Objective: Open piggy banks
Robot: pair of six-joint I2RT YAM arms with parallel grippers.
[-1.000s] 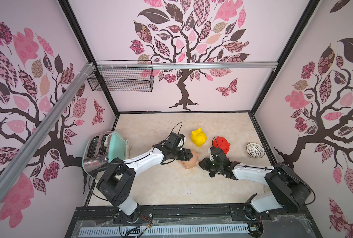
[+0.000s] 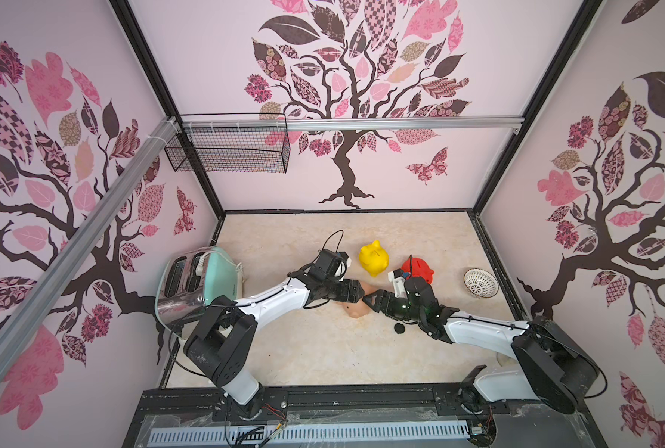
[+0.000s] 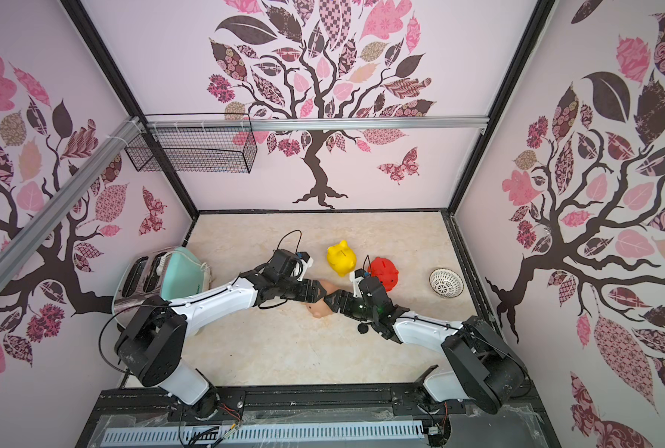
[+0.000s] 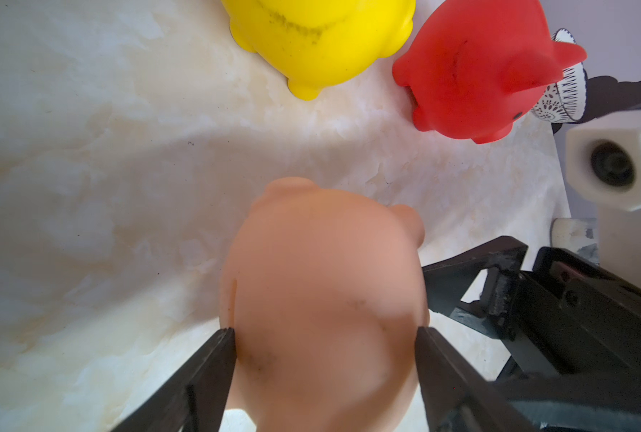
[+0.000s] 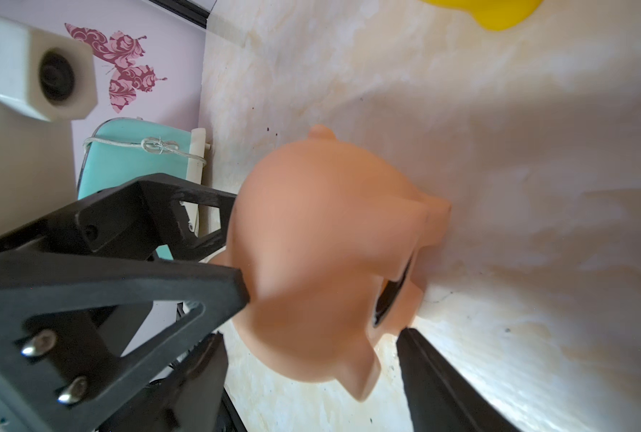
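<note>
The peach piggy bank is held up off the table by my left gripper, a dark slot showing in the right wrist view. My left gripper is gripping it, fingertips at either side of its body. From the other side my right gripper reaches over the bank with fingertips apart, one at each side of the slotted part; whether they touch it is unclear. A yellow piggy bank (image 4: 317,36) and a red piggy bank (image 4: 471,79) stand behind.
A white patterned bowl (image 2: 480,282) is at the right, a mint toaster (image 2: 216,280) at the far left. A small black disc (image 2: 399,327) lies by the right gripper. The back of the table is mostly clear.
My right gripper has shifted leftward, closer onto the peach piggy bank, and its wrist has risen slightly. My left arm and the banks look unchanged.
</note>
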